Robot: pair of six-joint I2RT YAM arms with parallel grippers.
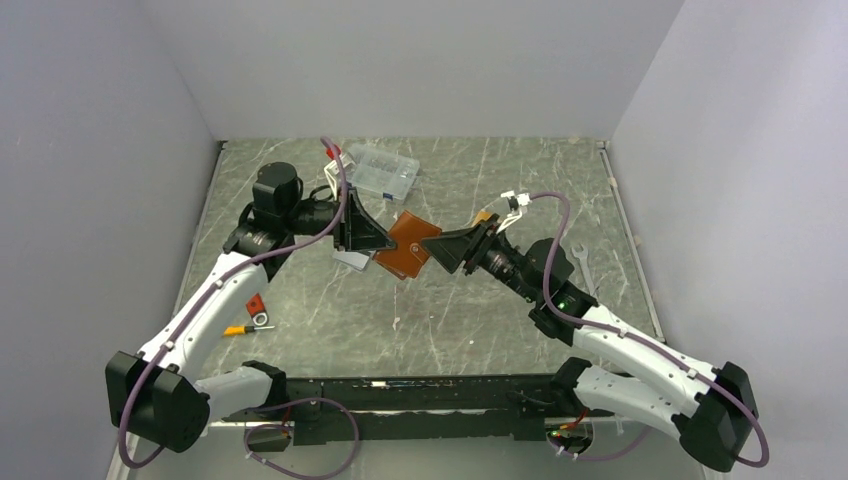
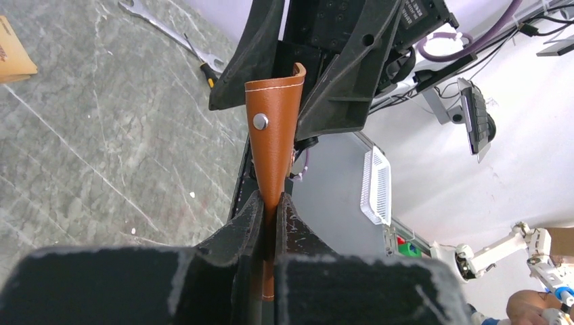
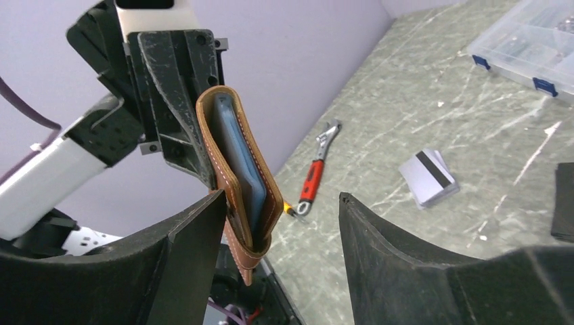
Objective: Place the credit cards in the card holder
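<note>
The brown leather card holder (image 1: 408, 243) is held upright between the arms, gripped by my left gripper, whose fingers pinch it in the left wrist view. In the right wrist view its top opening shows a blue-grey lining (image 3: 240, 156). My right gripper stands open around the holder's free end, the holder near its left finger; whether they touch is unclear. A stack of white cards (image 3: 426, 177) with a dark stripe lies on the table, partly hidden under the holder in the top view.
A clear plastic box (image 1: 383, 172) lies at the back. A wrench (image 1: 585, 268) is at the right, a red-handled wrench (image 3: 313, 179) and screwdriver (image 1: 240, 330) at the left. A dark flat item (image 3: 563, 203) and yellow item (image 1: 482, 216) lie nearby. The front middle is clear.
</note>
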